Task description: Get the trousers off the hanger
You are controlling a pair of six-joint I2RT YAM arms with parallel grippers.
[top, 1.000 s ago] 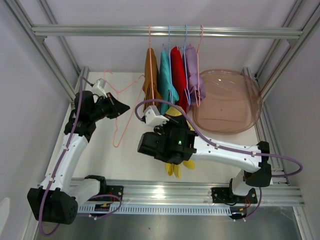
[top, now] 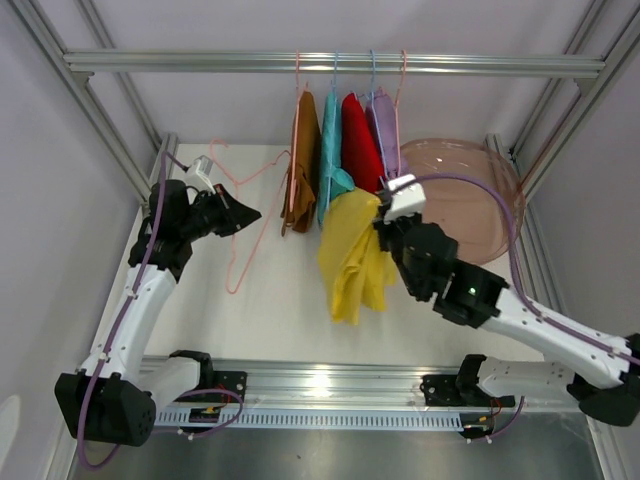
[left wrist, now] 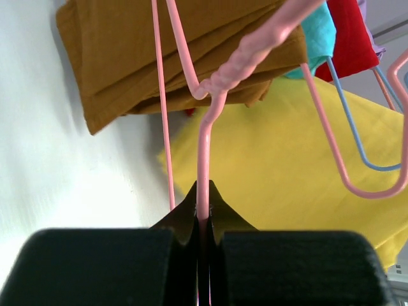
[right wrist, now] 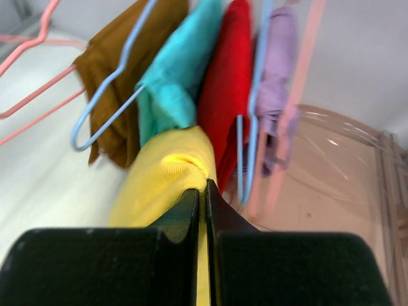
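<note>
Yellow trousers (top: pixel 352 260) hang from my right gripper (top: pixel 383 220), whose fingers are closed on the cloth; in the right wrist view the fabric (right wrist: pixel 159 178) runs into the closed tips. My left gripper (top: pixel 240 215) is shut on a pink hanger (left wrist: pixel 204 146), which carries no garment and hangs at the left of the top view. Brown (top: pixel 300 170), cyan (top: pixel 332 165), red (top: pixel 360 140) and purple (top: pixel 385 135) garments hang folded on pink and blue hangers from the rail.
The metal rail (top: pixel 200 61) spans the top. A translucent pink tray (top: pixel 460 210) sits at the right behind my right arm. The white board (top: pixel 190 320) is bare at the front and left.
My right arm has swung to the right, uncovering the yellow trousers, so they show more fully. The left arm has not moved.
</note>
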